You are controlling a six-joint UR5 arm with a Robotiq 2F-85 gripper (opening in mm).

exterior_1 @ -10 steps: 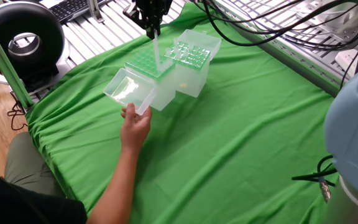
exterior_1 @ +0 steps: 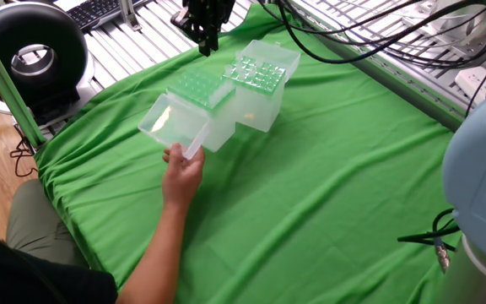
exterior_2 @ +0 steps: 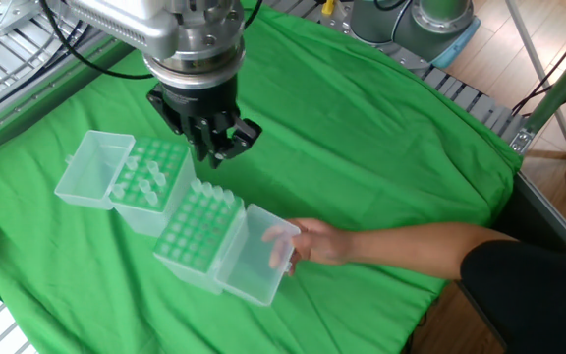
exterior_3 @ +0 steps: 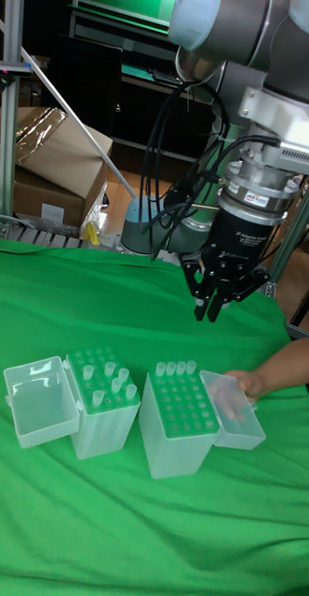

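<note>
My gripper (exterior_3: 206, 312) hangs above and behind the two boxes, its fingers a little apart with nothing between them. One clear tip box (exterior_3: 175, 452) has a green rack (exterior_2: 197, 234) with several pale tips (exterior_2: 214, 190) standing in a row along one edge; its other holes look empty. A hand (exterior_1: 181, 176) holds this box's open lid (exterior_1: 175, 125). Beside it stands a second clear tip box (exterior_3: 104, 432), whose green rack (exterior_2: 153, 162) carries several scattered tips (exterior_3: 117, 375). Its lid (exterior_3: 42, 402) is folded open on the far side from the hand.
A wrinkled green cloth (exterior_1: 310, 194) covers the table, with wide free room around the boxes. A person's forearm (exterior_2: 411, 246) reaches in from the side. Black cables (exterior_1: 369, 55) loop over the table's edge.
Earlier a long pale tip hung below my gripper over the hand-held box; now none hangs there. The gripper has stayed at about the same height, and the hand-held box has shifted a little.
</note>
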